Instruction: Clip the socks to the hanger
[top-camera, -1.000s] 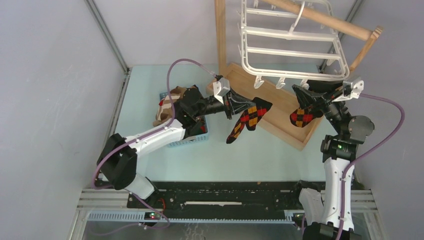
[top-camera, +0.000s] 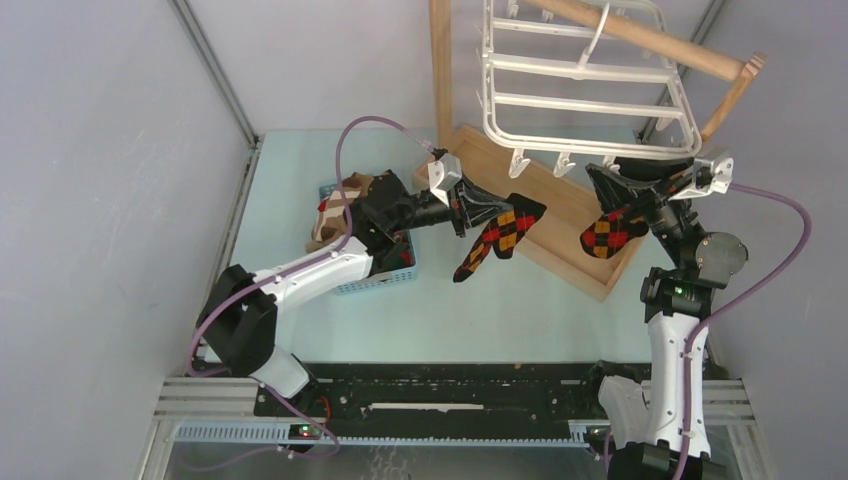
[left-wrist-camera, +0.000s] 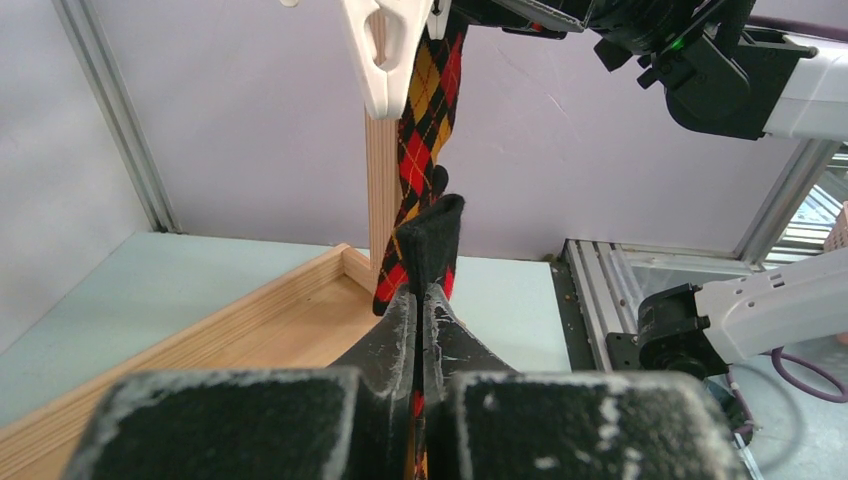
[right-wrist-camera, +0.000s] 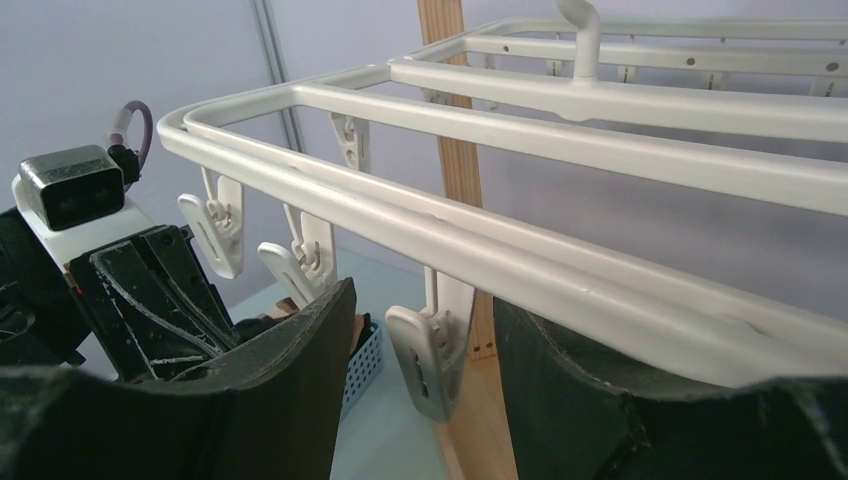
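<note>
The white hanger (top-camera: 590, 148) with clips hangs at the upper right. My left gripper is shut on an argyle sock (top-camera: 500, 235), whose dark top (left-wrist-camera: 428, 235) shows above the fingertips. A second argyle sock (top-camera: 605, 232) hangs beside my right gripper, behind a white clip (left-wrist-camera: 385, 60) in the left wrist view. My right gripper is at the hanger's front right, its fingers either side of a clip (right-wrist-camera: 428, 355). Whether it is fully open, and what holds that second sock, I cannot tell.
A blue basket (top-camera: 375, 283) with more socks lies under the left arm. A wooden tray (top-camera: 570, 210) sits below the hanger. Wooden posts and the top bar frame the hanger. The table front is clear.
My right gripper has shifted very slightly rightward, and the socks sway a little. The left arm is still.
</note>
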